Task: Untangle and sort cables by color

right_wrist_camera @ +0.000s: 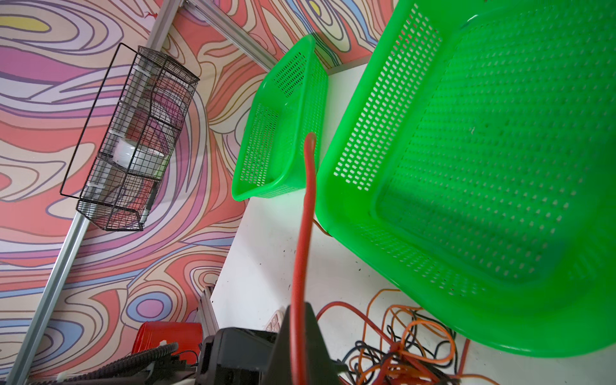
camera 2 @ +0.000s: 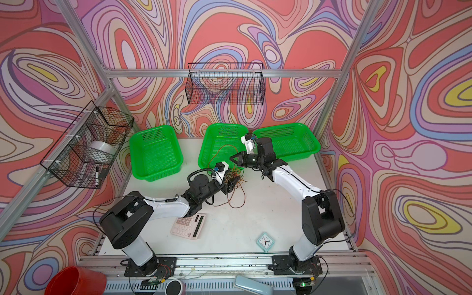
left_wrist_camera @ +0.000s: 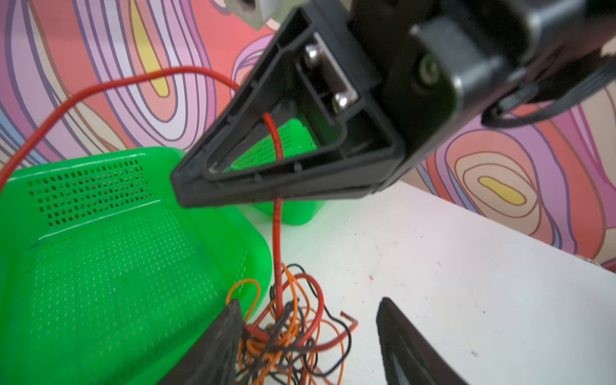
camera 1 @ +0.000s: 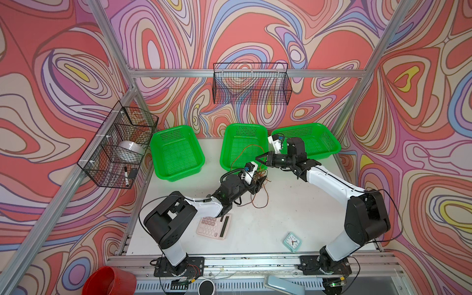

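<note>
A tangle (left_wrist_camera: 295,340) of red, orange and black cables shows between the spread fingers of my left gripper in the left wrist view. That gripper is open; whether it touches the strands is unclear. Higher up, my right gripper (camera 1: 262,161) is shut on a red cable (left_wrist_camera: 277,237), which runs down from its fingers into the tangle. The cable's loose end (right_wrist_camera: 310,144) arcs away over the middle green basket (camera 2: 223,142). From above, my left gripper (camera 1: 258,184) covers much of the tangle.
Green baskets stand at the left (camera 1: 177,152) and right (camera 1: 319,142), and appear empty where their floors show. A pink calculator (camera 1: 213,226) lies below the left arm. A small clock (camera 1: 292,241) sits near the front edge. Table at right centre is clear.
</note>
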